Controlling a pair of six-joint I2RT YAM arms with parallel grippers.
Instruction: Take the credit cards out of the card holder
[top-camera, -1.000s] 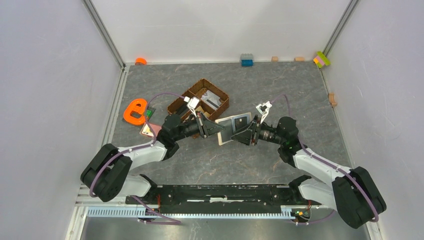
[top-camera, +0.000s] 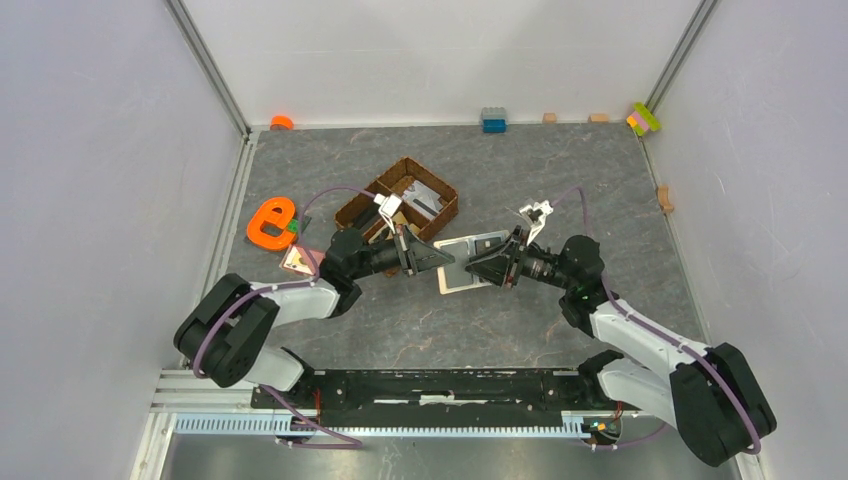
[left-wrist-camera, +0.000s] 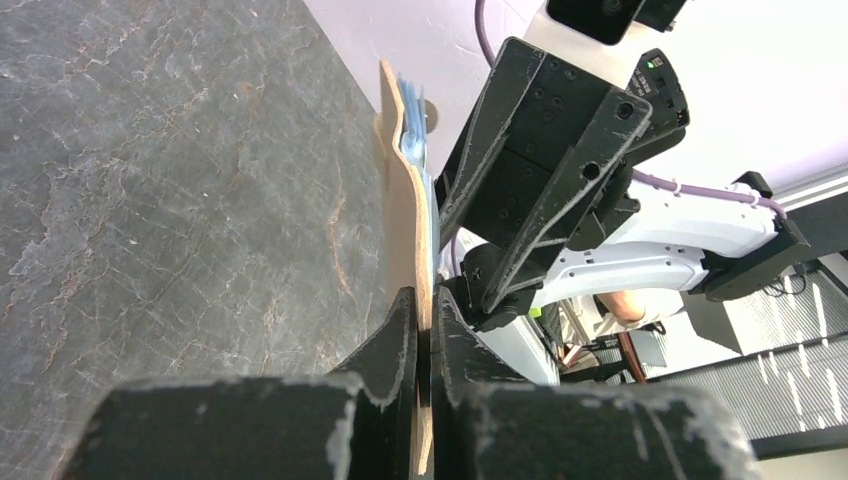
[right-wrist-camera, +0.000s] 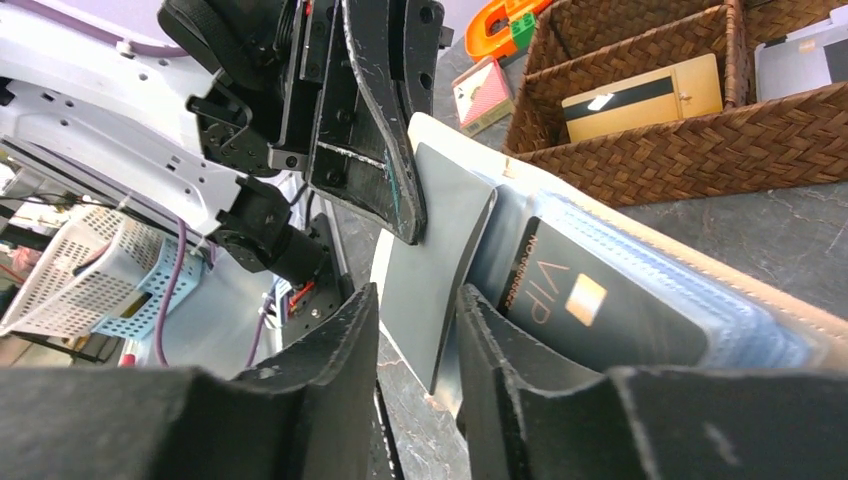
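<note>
The tan card holder (top-camera: 462, 287) is upheld above the table between my two arms. My left gripper is shut on its edge, seen edge-on in the left wrist view. In the right wrist view, a plain grey card (right-wrist-camera: 432, 262) bulges from the left-hand side of the open holder, and a black VIP card (right-wrist-camera: 605, 300) sits in a clear sleeve beside it. My right gripper is part open, its fingertips apart on either side of the grey card's raised edge. Whether they touch the card, I cannot tell.
A woven basket (right-wrist-camera: 690, 150) with compartments stands behind the holder; a gold card (right-wrist-camera: 645, 98) lies inside it. An orange toy (top-camera: 271, 223) and a small red-and-cream box (top-camera: 298, 260) are at the left. The front of the table is clear.
My left gripper has shifted slightly right and toward the front. The holder has tilted a little, its surface looking paler from above. The left arm has moved only slightly.
</note>
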